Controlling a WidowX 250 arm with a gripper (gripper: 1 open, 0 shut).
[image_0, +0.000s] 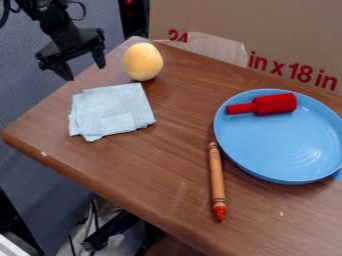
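Observation:
My black gripper (75, 64) hangs at the upper left over the floor beside the table's edge, its fingers apart with nothing seen between them. To its right a yellow rounded object (143, 61) sits on the wooden table (147, 170). A folded light-blue cloth (110, 110) lies below the gripper on the table. At the right, a blue plate (281, 150) holds a red bottle-like object (262, 105). An orange crayon (217, 185) with a red tip lies left of and below the plate.
A cardboard box (267, 40) stands along the back of the table. The middle and near left of the tabletop are clear. Grey floor shows beyond the table's left edge.

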